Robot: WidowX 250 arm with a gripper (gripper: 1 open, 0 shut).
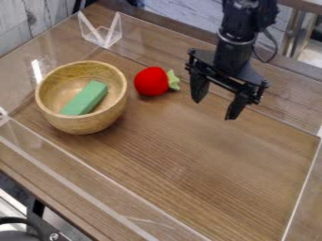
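Note:
My gripper [223,111] is a black two-fingered tool at the upper right, its fingers spread and pointing down over bare wooden table, with nothing visible between them. Left of it lies a red tomato-like object [150,81] with a small green top. A wooden bowl [98,128] at the left holds a green oblong object [82,102].
A clear wire-like or plastic item [98,30] stands at the back left. The front and right of the wooden table [201,188] are free. The table's edges show at the top and right.

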